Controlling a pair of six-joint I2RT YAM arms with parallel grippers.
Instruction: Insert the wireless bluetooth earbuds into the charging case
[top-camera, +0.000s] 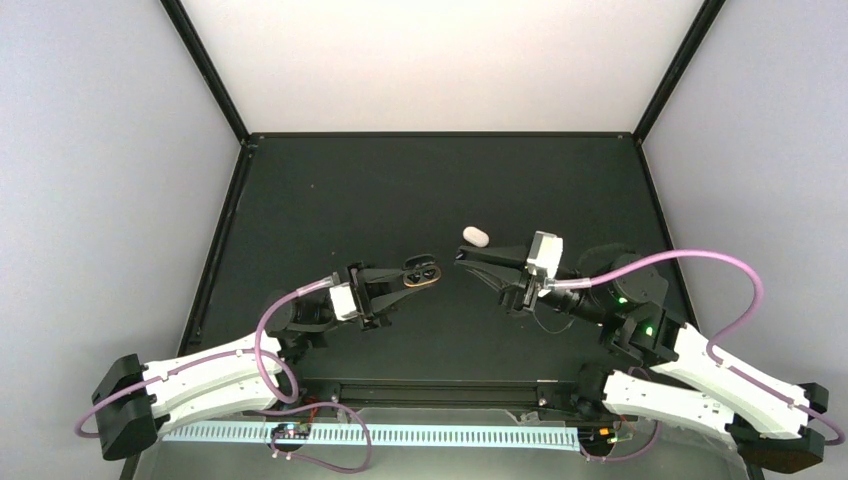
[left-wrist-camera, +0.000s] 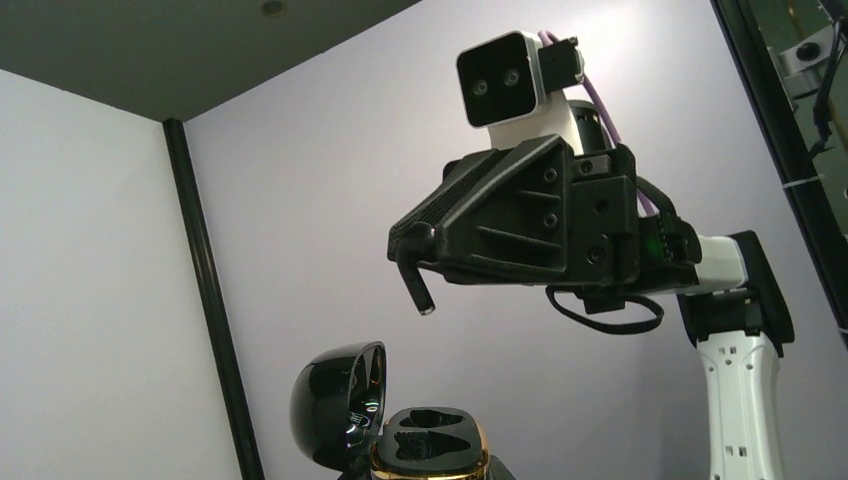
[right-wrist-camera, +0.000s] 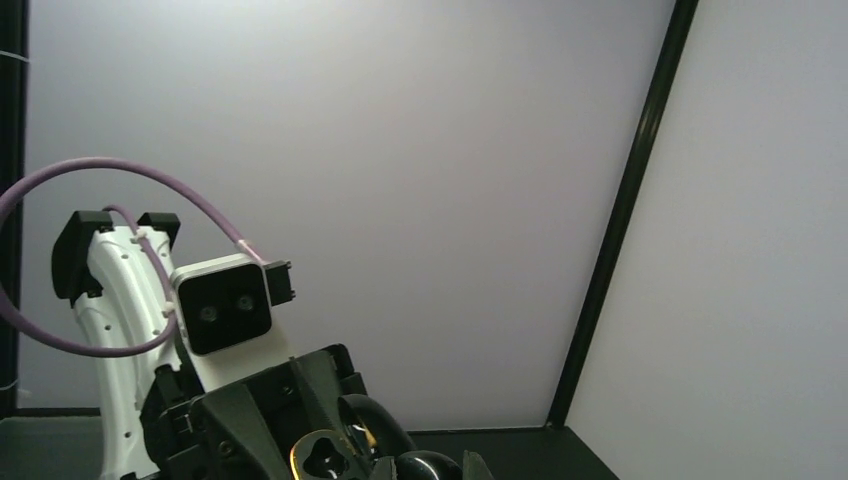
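The glossy black charging case (left-wrist-camera: 428, 443) with its gold rim is held by my left gripper (top-camera: 408, 282). Its lid (left-wrist-camera: 338, 405) stands open, and two dark, empty-looking wells face up. To the right, my right gripper (top-camera: 462, 257) is shut on a black earbud (left-wrist-camera: 415, 278), whose stem points down and out from the fingertips in the left wrist view. In the right wrist view the earbud (right-wrist-camera: 428, 466) shows between the fingers at the bottom edge, close beside the case (right-wrist-camera: 325, 455). A gap separates earbud and case in the top view.
A small white oblong object (top-camera: 476, 236) lies on the black table (top-camera: 400, 180) just beyond the right gripper's fingertips. The back half of the table is clear. Pale walls enclose the sides and back.
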